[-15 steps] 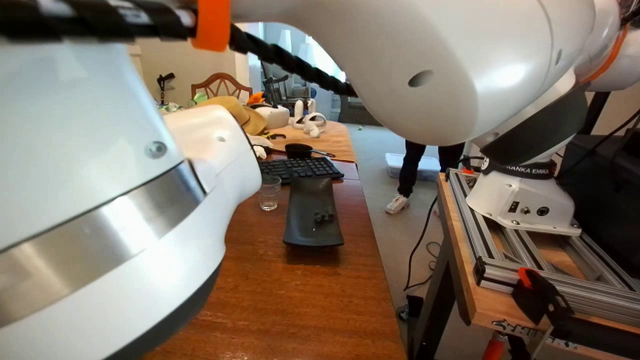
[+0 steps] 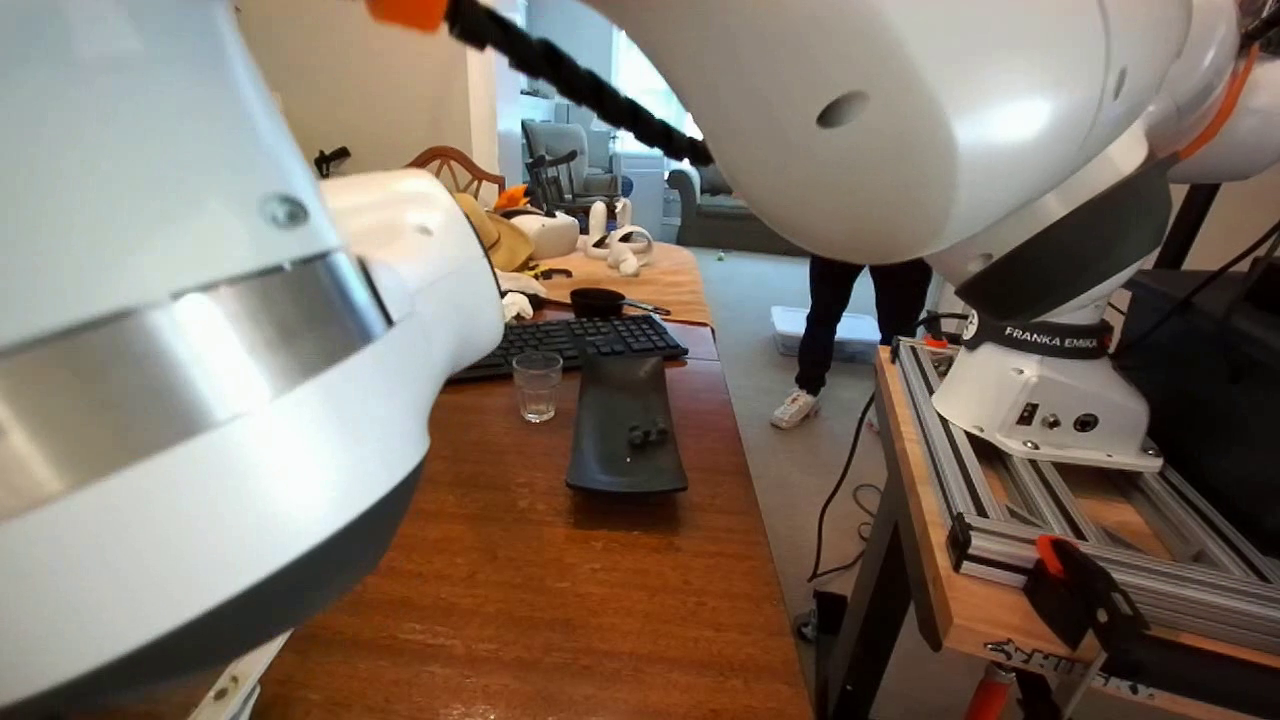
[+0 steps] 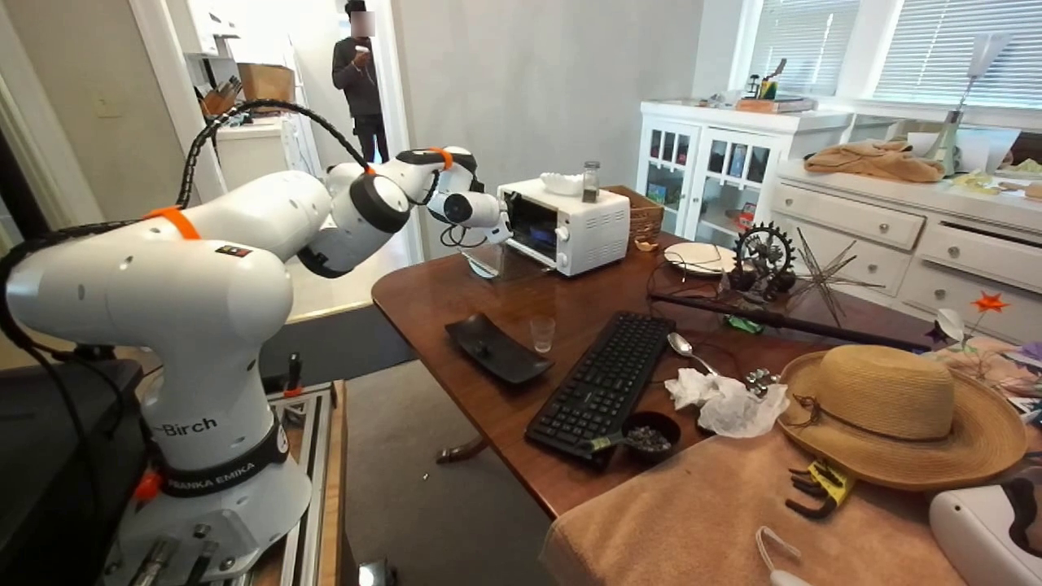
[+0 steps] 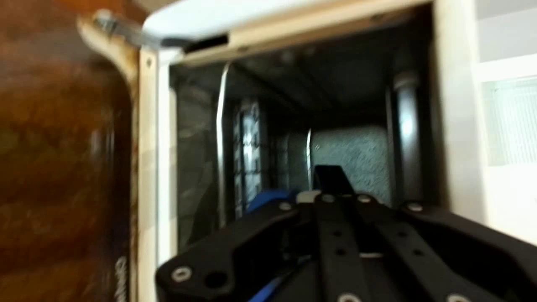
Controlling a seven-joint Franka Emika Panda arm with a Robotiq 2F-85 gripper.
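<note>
In the wrist view, my gripper is shut, with its dark fingertips in front of the open cavity of a white toaster oven (image 4: 465, 126). Nothing shows between the fingers. Something blue (image 4: 272, 197) is partly hidden behind the gripper; I cannot tell what it is. The oven (image 3: 596, 229) stands at the far end of the table in exterior view 2, its front facing my arm. Its glass door (image 3: 508, 264) appears lowered over the table. How deep the fingertips reach is unclear. Exterior view 1 does not show the gripper.
A black tray (image 3: 498, 350) holding small dark pieces, a clear glass (image 3: 542, 334) and a black keyboard (image 3: 606, 386) occupy the table's middle. On the oven rest a white object (image 3: 563, 182) and a glass jar (image 3: 591, 181). A wicker basket (image 3: 645, 215) stands behind it.
In exterior view 1 the arm has shifted up and left, uncovering more of the table and a pale edge at lower left. The tray and glass have stayed put.
</note>
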